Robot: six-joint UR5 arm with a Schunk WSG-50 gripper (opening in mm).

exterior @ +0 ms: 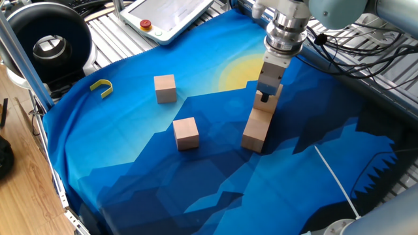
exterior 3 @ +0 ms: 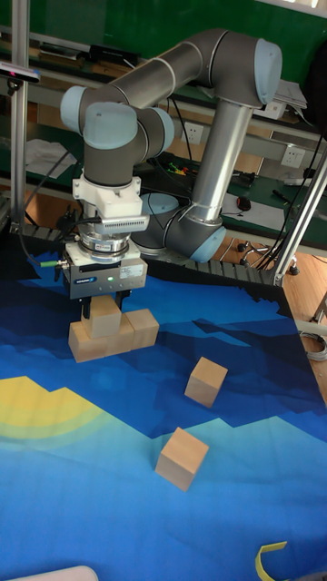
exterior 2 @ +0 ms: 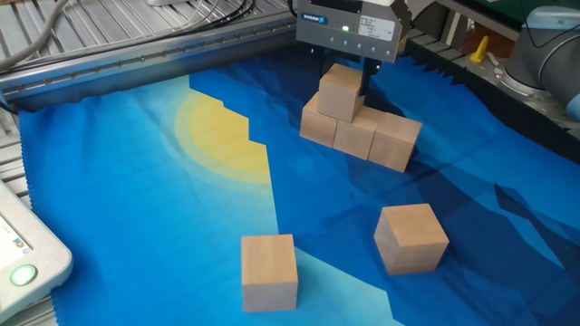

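Three wooden cubes stand side by side in a row; the right one, the middle one and the left one show in exterior view 2. Above them is a fourth wooden cube, over the left and middle cubes, at or very close to their tops. My gripper points straight down with its fingers on either side of this upper cube. It appears shut on it, one finger lying close along the cube's side. The other finger is partly hidden behind the cube.
Two loose cubes lie apart on the blue cloth, one on the dark part and one on the light part. A yellow hook-shaped piece lies near the cloth's edge. The teach pendant sits beyond the cloth. Open cloth surrounds the loose cubes.
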